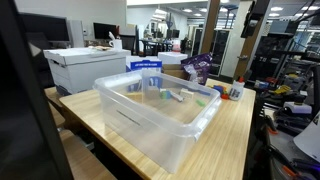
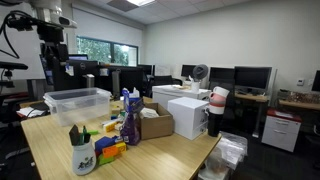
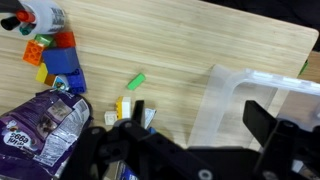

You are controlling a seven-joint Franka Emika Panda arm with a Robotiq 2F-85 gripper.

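My gripper hangs high over the table, its fingers wide apart and nothing between them in the wrist view. Beneath its right side lies the clear plastic bin (image 3: 215, 100); in exterior view 1 the same bin (image 1: 150, 125) stands near the table's front edge. Small pieces lie on the wood beside it: a green block (image 3: 137, 81) and a yellow-and-white piece (image 3: 123, 107). A purple bag (image 3: 43, 133) rests at the lower left of the wrist view, with blue blocks (image 3: 68, 72) above it.
A white cup (image 2: 83, 157) of markers stands near the table corner. Farther along are a cardboard box (image 2: 157, 122) and a white box (image 2: 188, 117). Bare wood (image 3: 170, 40) shows between the cup and the bin.
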